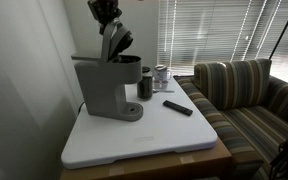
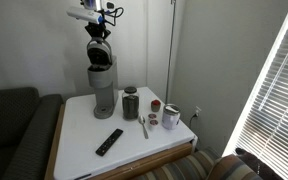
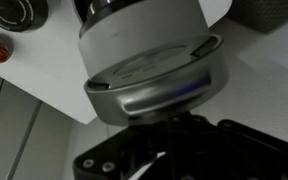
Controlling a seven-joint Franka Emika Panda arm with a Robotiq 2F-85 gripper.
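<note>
A grey coffee maker (image 1: 106,90) stands on the white table, its lid (image 2: 99,52) raised. My gripper (image 2: 96,18) is above the raised lid, close to its top; whether they touch cannot be made out. In the wrist view the coffee maker's pale body and shiny rim (image 3: 164,92) fill the middle, just beyond my dark gripper. The gripper is shut, and nothing shows between its fingers. Its fingertips are dark and hard to separate from the background.
On the white table (image 1: 134,137) lie a black remote (image 1: 178,107) and a spoon (image 2: 143,128). A dark jar (image 2: 130,104) and a pale mug (image 2: 170,117) stand beyond the coffee maker. A striped armchair (image 1: 231,85) adjoins the table. The table's front is clear.
</note>
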